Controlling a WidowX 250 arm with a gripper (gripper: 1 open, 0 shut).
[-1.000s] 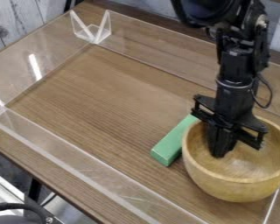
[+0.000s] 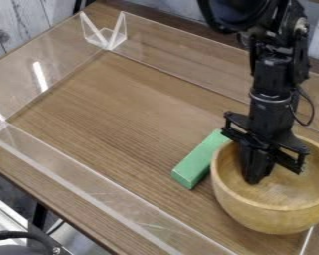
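Observation:
A yellow wooden bowl (image 2: 269,205) sits at the lower right of the table. The black gripper (image 2: 255,167) reaches down from above into the bowl's left part, its fingertips low inside it; whether anything is between them cannot be seen. A green block (image 2: 197,161) lies flat just left of the bowl, close against it.
The wooden table (image 2: 103,115) is bare across its middle and left. A small white frame-like object (image 2: 107,38) stands at the back left. Clear strips run along the left and front edges.
The gripper has shifted very slightly to the right with the bowl; otherwise little differs.

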